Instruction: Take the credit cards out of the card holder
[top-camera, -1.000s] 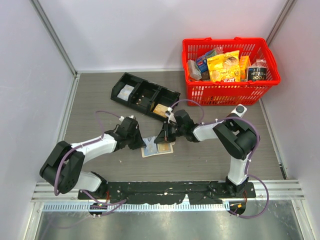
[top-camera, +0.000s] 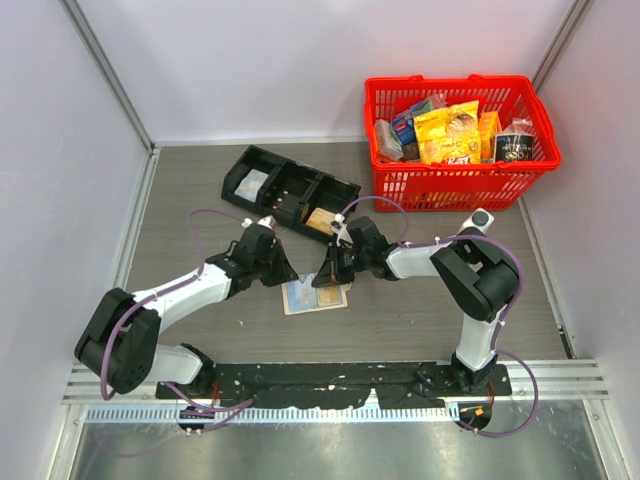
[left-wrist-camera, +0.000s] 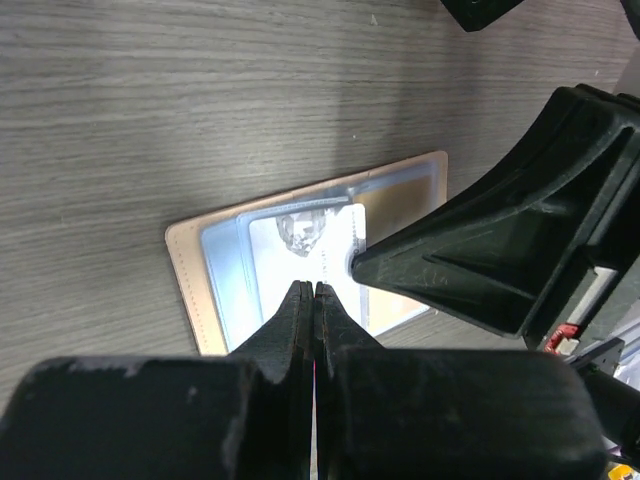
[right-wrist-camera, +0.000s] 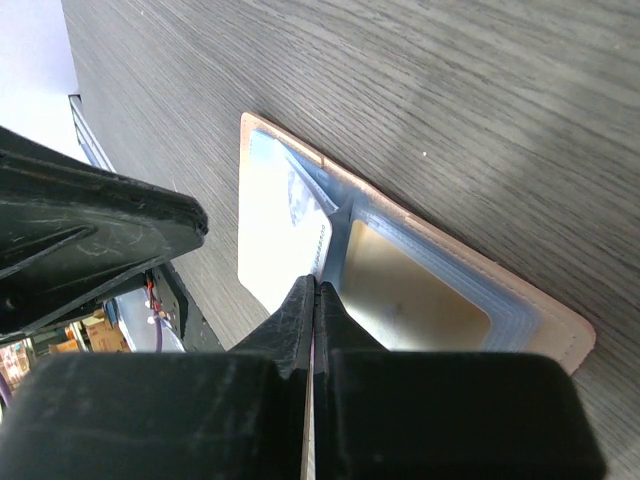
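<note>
The open card holder (top-camera: 300, 305) lies flat on the table between my grippers, tan with clear blue-tinted sleeves (left-wrist-camera: 225, 280) and a gold card (right-wrist-camera: 400, 290). A white card lies in the left half, partly lifted at one edge in the right wrist view. My right gripper is shut, its tips at that card's edge; whether the edge is between them I cannot tell. My left gripper is shut, nothing visible between its fingertips, just left of the holder in the top view.
A black divided tray (top-camera: 290, 165) with cards sits behind the holder. A red basket (top-camera: 460, 180) of snack packs fills the back right, with a white object (top-camera: 478, 222) in front of it. Bare table lies in front and at the far left.
My left gripper has moved slightly up and back, away from the holder. My right gripper has shifted very little.
</note>
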